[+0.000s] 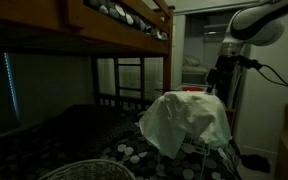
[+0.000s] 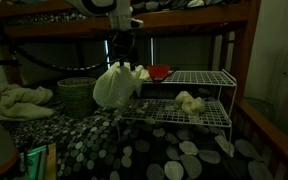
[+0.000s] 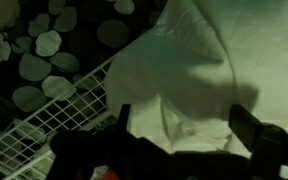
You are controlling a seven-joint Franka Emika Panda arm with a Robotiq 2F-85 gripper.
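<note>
A white cloth (image 1: 189, 120) hangs draped over one end of a white wire rack (image 2: 189, 77). In the wrist view the cloth (image 3: 199, 75) fills much of the upper right, with a dark shadow across it, and the rack's grid shows at the lower left. My gripper (image 1: 220, 78) is above the cloth, near its upper right side in exterior view 1. Its fingers are spread apart in the wrist view, with the cloth behind the gap and nothing visibly gripped. Whether the fingertips touch the cloth cannot be told.
On the rack's top lies a red item (image 2: 158, 72); a pale crumpled cloth (image 2: 191, 103) rests on its lower shelf. A woven basket (image 2: 76, 95) stands beside the rack. The bunk bed's wooden rail (image 1: 124, 30) runs overhead. Dotted bedding (image 2: 164, 150) spreads beneath.
</note>
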